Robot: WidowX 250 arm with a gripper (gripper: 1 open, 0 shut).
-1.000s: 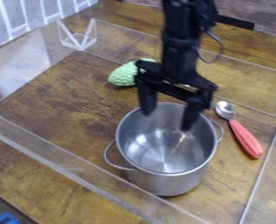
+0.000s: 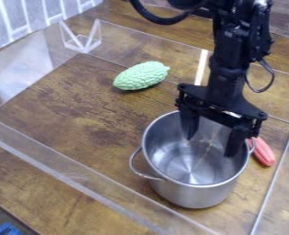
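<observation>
A steel pot (image 2: pixel 186 173) with looped handles stands at the lower middle right of the camera view. My black gripper (image 2: pixel 216 128) is lowered over it, fingers open and reaching down inside the rim at the back. A red-handled utensil (image 2: pixel 263 152) lies just right of the pot, mostly hidden behind the pot and gripper. A green bumpy vegetable (image 2: pixel 141 75) lies at the upper middle.
Clear plastic walls (image 2: pixel 73 174) border the wooden surface. The left middle of the surface (image 2: pixel 67 106) is bare. A small blue object (image 2: pixel 5 229) shows at the bottom left corner.
Since a second ago my gripper has moved right and down over the pot, hiding much of the utensil. In the last second the pot has shifted only slightly.
</observation>
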